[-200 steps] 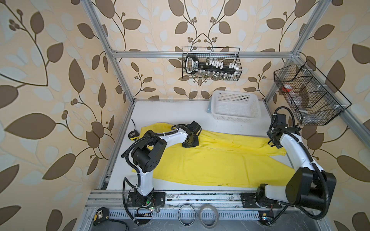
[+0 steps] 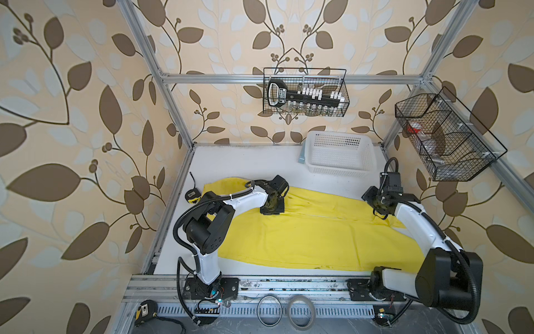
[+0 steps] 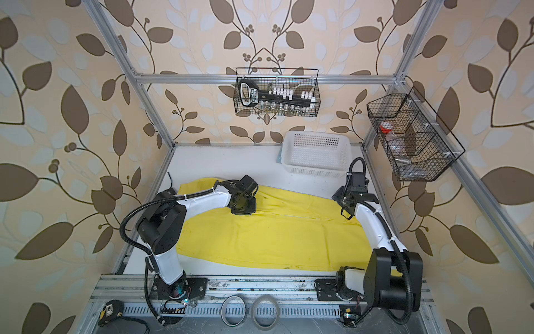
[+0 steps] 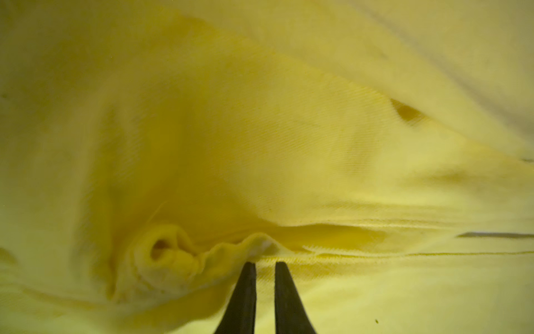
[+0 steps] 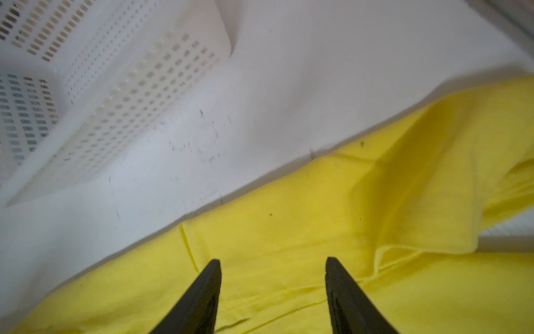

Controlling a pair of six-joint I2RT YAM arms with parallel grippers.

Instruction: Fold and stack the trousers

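Yellow trousers lie spread along the white table, with the upper leg folded in a long band and a bunched, creased part under my left gripper. That gripper is shut low at this crease; whether cloth is between its narrow fingers is unclear. My right gripper is open above the back edge of the right end of the trousers, where a flap is folded over, with nothing between its fingers.
A white perforated basket stands at the back right on the table. Wire baskets hang on the back and right sides. Bare table shows along the back.
My right arm has shifted left over the trousers' right end. The left gripper has moved very slightly left.
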